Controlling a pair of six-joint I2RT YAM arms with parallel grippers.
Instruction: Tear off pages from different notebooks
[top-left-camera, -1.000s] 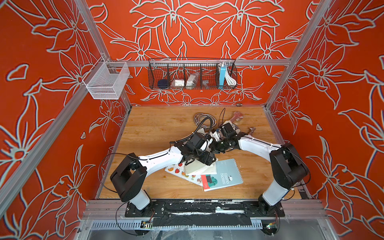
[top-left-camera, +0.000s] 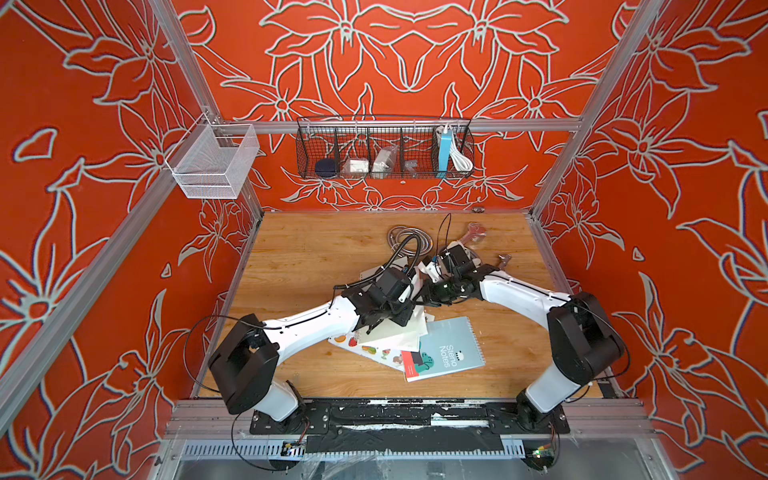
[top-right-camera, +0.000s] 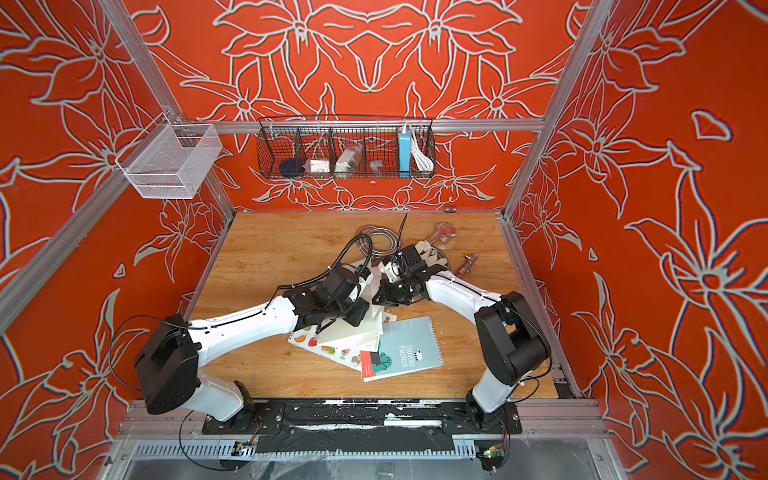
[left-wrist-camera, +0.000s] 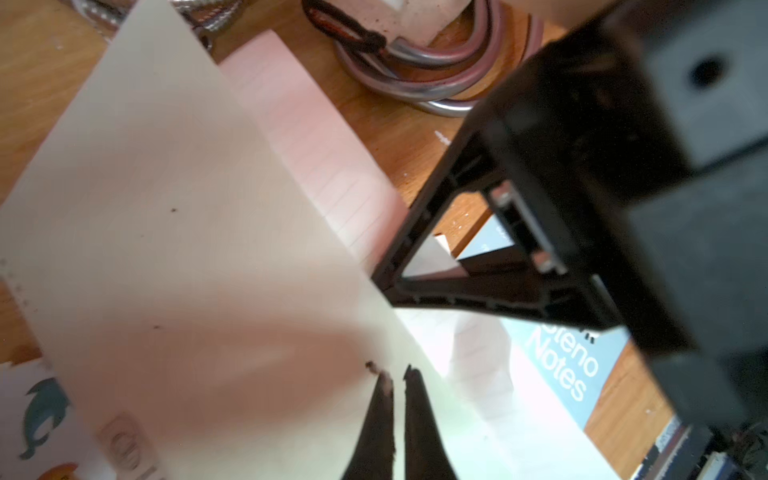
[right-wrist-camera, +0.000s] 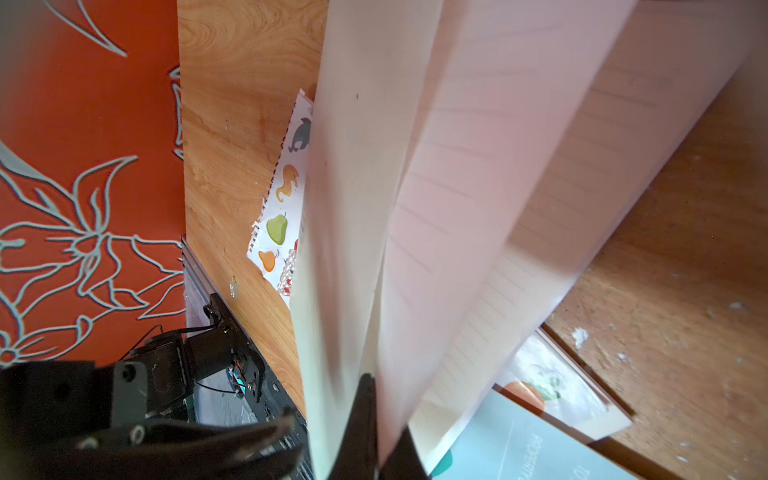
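A large cream page (left-wrist-camera: 184, 264) stands raised in the left wrist view, with lined sheets (left-wrist-camera: 352, 184) behind it. My left gripper is shut, its two fingertips almost together in front of the page; the page lies outside them. In the right wrist view my right gripper is shut on the lifted page (right-wrist-camera: 480, 160) near its edge. From the top left, the cream notebook (top-left-camera: 382, 336) lies partly under both arms. A blue Steno Notes notebook (top-left-camera: 452, 348) and a fruit-picture sheet (top-left-camera: 348, 342) are close by; the arms hide much of the cream notebook's upper part.
Behind the grippers lies a coiled metal hose (top-left-camera: 410, 238). Red and brown items (top-left-camera: 473, 232) sit at the back right. A wire basket (top-left-camera: 384, 152) hangs on the back wall. The table's left side (top-left-camera: 296, 256) is bare wood.
My left gripper has gone from open to shut and shifted left and toward the front. Its fingers missed the cream page and came together with nothing between them. The cream page has swung and now shows more of its face. The right gripper barely moved.
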